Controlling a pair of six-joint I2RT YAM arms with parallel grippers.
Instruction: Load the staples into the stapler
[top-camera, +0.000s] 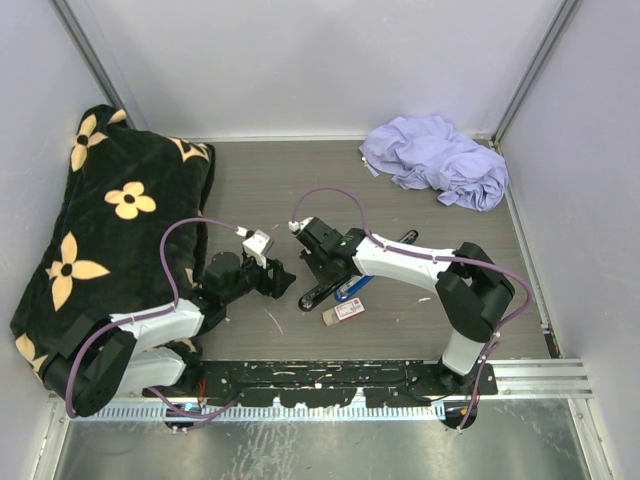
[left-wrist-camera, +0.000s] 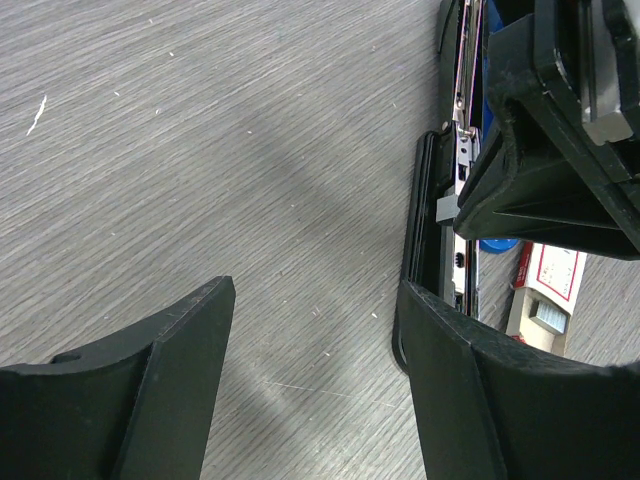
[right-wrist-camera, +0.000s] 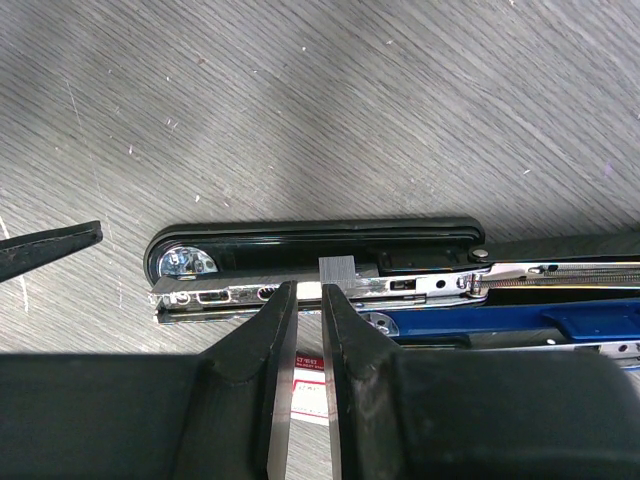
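A long black-and-chrome stapler with a separate blue one beside it lies opened on the table, running from the centre toward the back right. A small silver staple strip (right-wrist-camera: 337, 268) sits at its metal channel. My right gripper is over it, fingertips close together at the strip; whether they grip it I cannot tell. My left gripper stands open left of the stapler's near end, nothing between its fingers. A red-and-white staple box (top-camera: 344, 311) lies in front of the stapler, with staples visible inside in the left wrist view.
A dark flowered cushion (top-camera: 110, 240) fills the left side beside my left arm. A crumpled lilac cloth (top-camera: 440, 165) lies at the back right. The table (top-camera: 270, 180) is clear at the back centre.
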